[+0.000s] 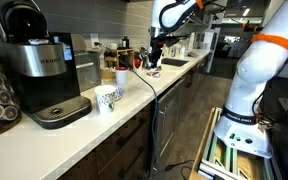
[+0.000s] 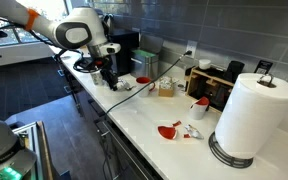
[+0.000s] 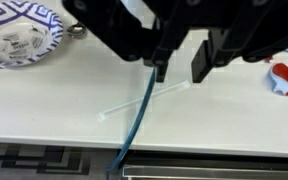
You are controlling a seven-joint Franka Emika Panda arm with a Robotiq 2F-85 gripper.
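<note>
My gripper stands part open over the white counter [image 3: 44,110], with a gap between its dark fingers. A thin blue-grey cable [image 3: 136,125] runs from beside the left finger toward the counter's front edge; whether it touches that finger I cannot tell. Below lies a clear, thin stick [image 3: 144,100], flat on the counter. To the left is a bowl [image 3: 52,20] with a blue patterned rim; a red and white item [image 3: 287,78] lies at the right. The second exterior view shows the cable [image 2: 149,84] slanting from the wall side to the front edge.
A coffee maker [image 1: 49,80] and a white mug [image 1: 106,98] stand along the counter. In the second exterior view, a paper towel roll [image 2: 252,118], a red item [image 2: 167,131] and a red mug [image 2: 198,108] occupy the right side. Red and white pieces lie on the counter near them.
</note>
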